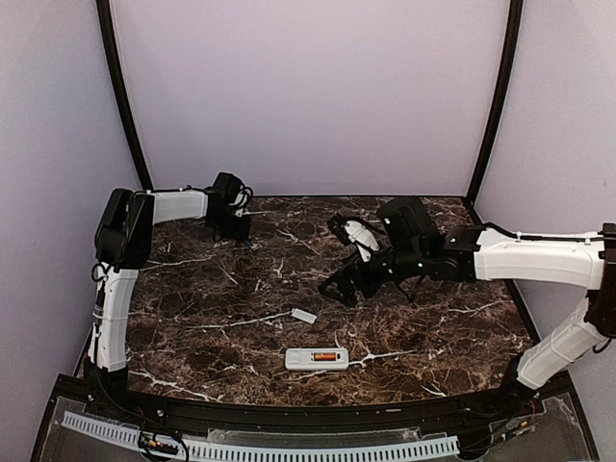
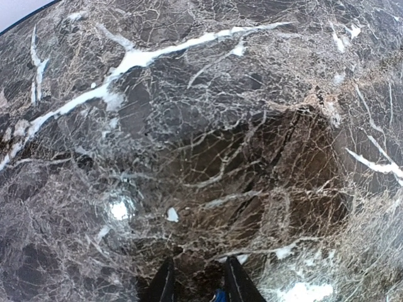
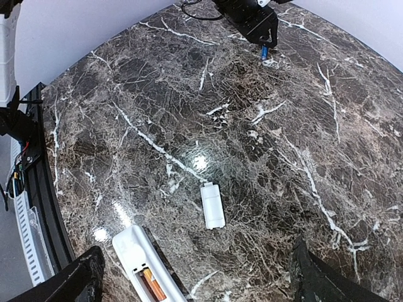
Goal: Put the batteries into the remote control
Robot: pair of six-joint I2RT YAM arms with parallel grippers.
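The white remote control (image 1: 300, 359) lies at the front centre with its compartment open and an orange battery (image 1: 325, 356) inside; the right wrist view shows dark space beside that battery (image 3: 153, 284). Its small white cover (image 3: 213, 206) lies apart on the table. Over at the back left, my left gripper (image 1: 243, 235) is low near the tabletop, shut on a blue battery; only a bit of blue (image 2: 219, 295) shows by its fingers in the left wrist view. My right gripper stands open above the table, behind and right of the cover, with nothing held.
Dark marbled tabletop (image 1: 231, 298) is clear between the two arms and around the remote. A black frame rail with a white slotted strip (image 1: 289, 450) borders the front edge. White walls close off the sides and back.
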